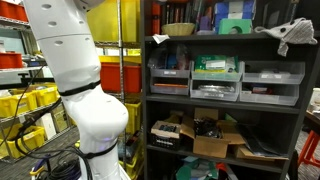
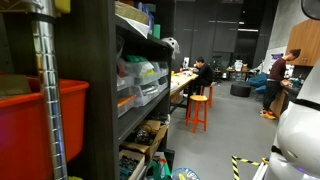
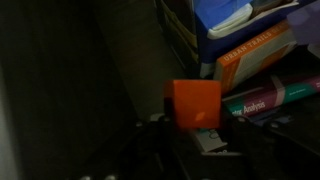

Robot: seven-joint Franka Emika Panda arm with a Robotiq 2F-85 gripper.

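Observation:
In the dim wrist view, my gripper is shut on a small orange object (image 3: 197, 100), which sits between its dark fingers. Beyond it, books show: an orange-spined book (image 3: 258, 52), a green-spined book (image 3: 270, 96) and blue-and-white items (image 3: 225, 14). Whether the orange object touches any of them cannot be told. Neither exterior view has the gripper in it; the white arm (image 1: 80, 75) rises out of the top of exterior view 1.
A dark shelf unit (image 1: 225, 110) holds clear bins (image 1: 215, 90) and open cardboard boxes (image 1: 205, 135). Books and a blue bin (image 1: 233, 18) stand on a high shelf, with a grey shark-like toy (image 1: 290, 35) at its right end. Yellow bins (image 1: 35, 100) are at left.

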